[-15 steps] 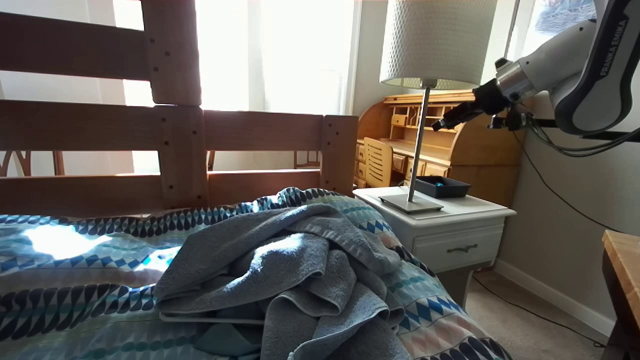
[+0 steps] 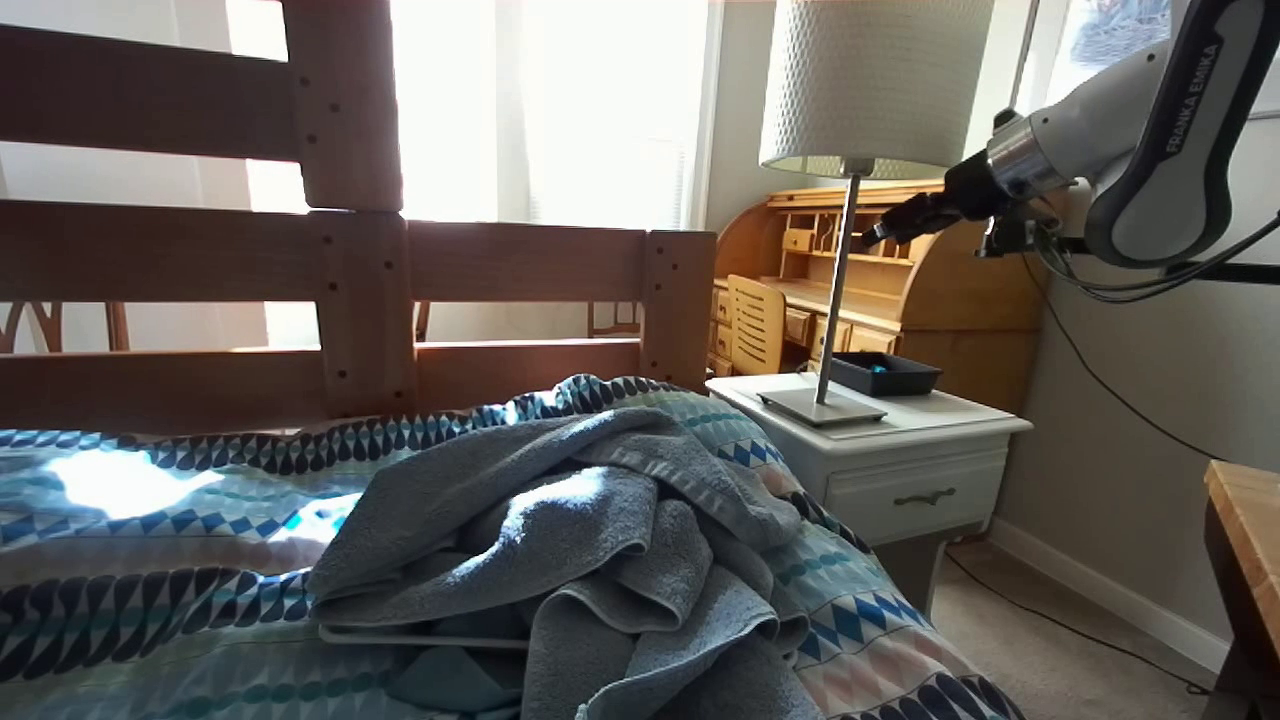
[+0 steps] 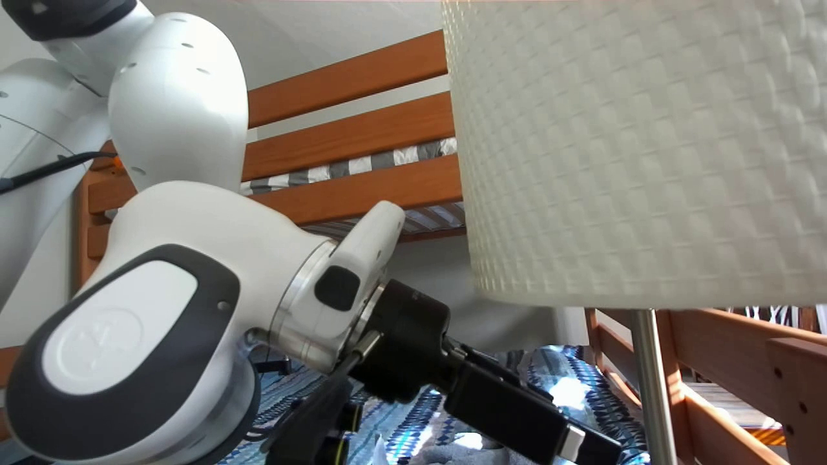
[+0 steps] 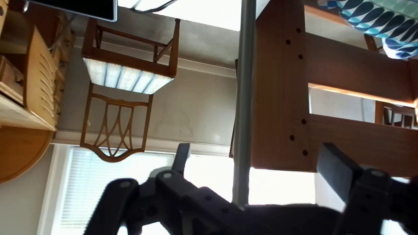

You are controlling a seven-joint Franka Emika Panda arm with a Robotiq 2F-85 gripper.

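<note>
My gripper (image 2: 873, 238) is up in the air beside the thin metal pole (image 2: 839, 282) of a lamp, below its white textured shade (image 2: 882, 84). In the wrist view the two fingers (image 4: 337, 168) stand wide apart, and the lamp pole (image 4: 243, 105) runs upright through the gap between them. Neither finger visibly touches it; how deep the pole sits between them I cannot tell. The lamp's square base (image 2: 822, 406) rests on a white nightstand (image 2: 960, 422).
A black tray (image 2: 885, 373) sits behind the lamp base. On the bed lies a crumpled grey towel (image 2: 600, 528). The wooden bed frame (image 2: 528, 264) stands left of the lamp, a roll-top desk (image 2: 966, 276) behind it. The shade (image 3: 636, 155) hangs close above my gripper (image 3: 593, 448).
The arm has shifted slightly left in exterior view 1, and the gripper has tipped up a little and turned. The lamp and towel have stayed where they were.
</note>
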